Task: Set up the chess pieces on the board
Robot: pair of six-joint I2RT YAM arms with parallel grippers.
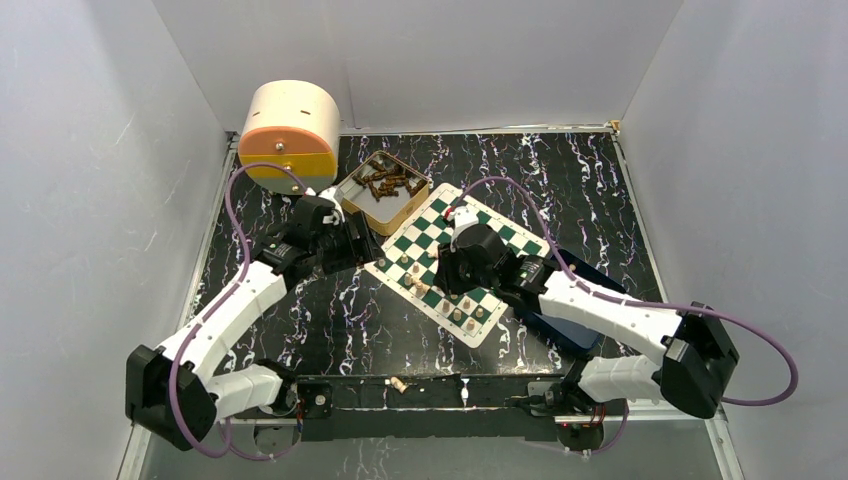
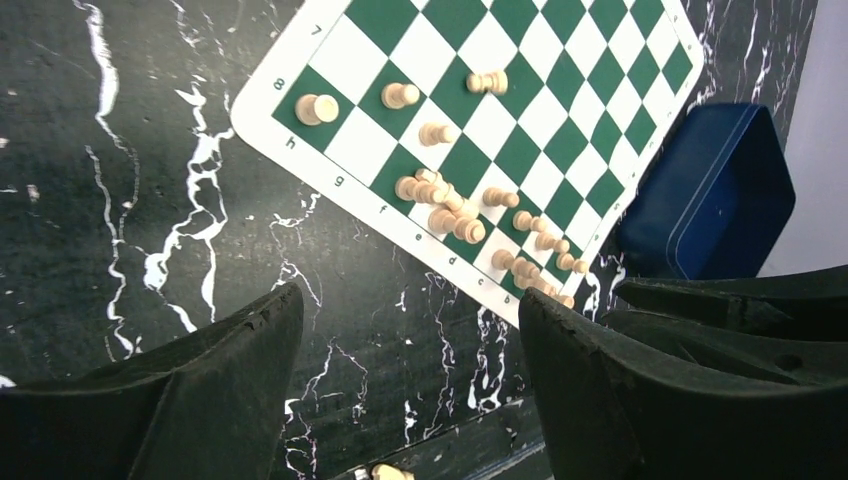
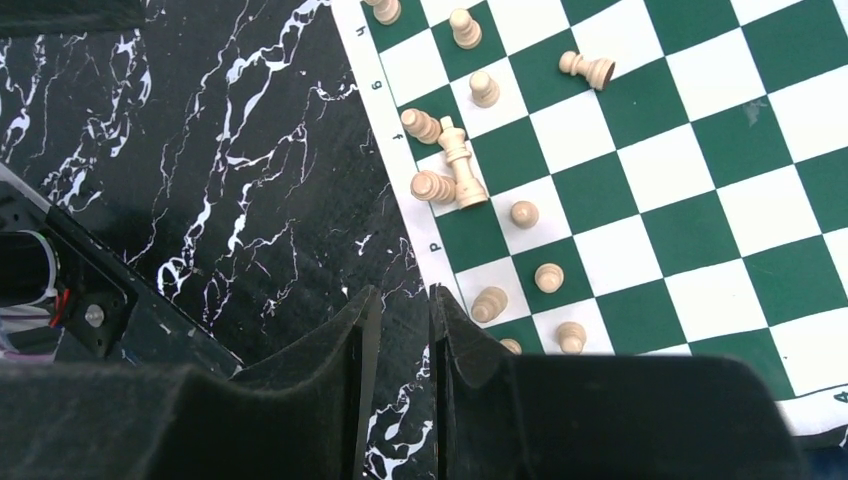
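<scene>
The green and white board holds several pale pieces near one edge. One lies on its side on an inner square; a taller one also lies tipped among standing pieces. A loose pale piece lies off the board at the front. My left gripper stands open at the board's left, empty. My right gripper is over the board, its fingers close together; whether anything is between them I cannot tell.
Dark pieces sit in a tan box behind the board. A navy bin stands right of the board, and a rounded cream container at the back left. Bare marble lies left of the board.
</scene>
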